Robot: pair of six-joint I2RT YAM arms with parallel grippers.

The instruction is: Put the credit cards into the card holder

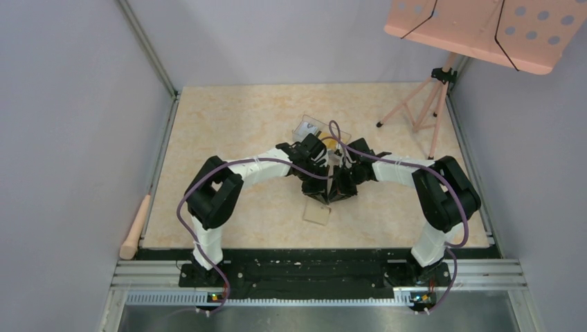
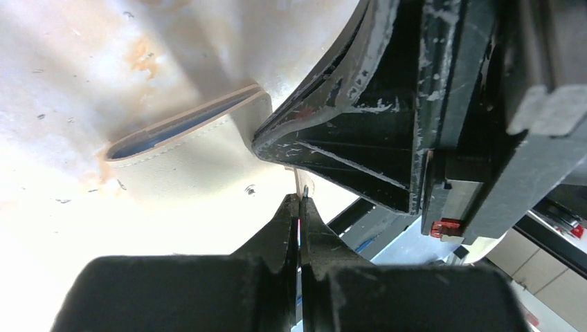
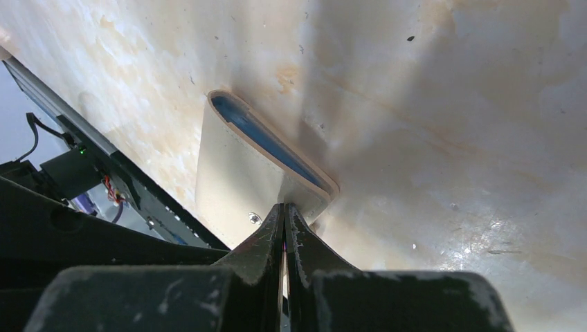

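The beige card holder [image 1: 316, 211] lies on the table below both grippers. Its long mouth is parted, with blue lining inside, in the left wrist view [image 2: 176, 131] and the right wrist view [image 3: 266, 142]. My left gripper is shut, its tips at a thin beige edge or strap beside the holder; whether that is pinched cannot be told. My right gripper is shut too, its tips at one end of the holder's mouth, with nothing clear between them. Cards show white and yellow in a clear tray [image 1: 296, 130] behind the grippers. No card stands out in the holder's mouth.
Both grippers are close together, with the right one's black finger [image 2: 332, 131] near the left tips. A pink tripod [image 1: 432, 104] stands at the back right. Left and right of the arms, the table [image 1: 228, 124] is bare.
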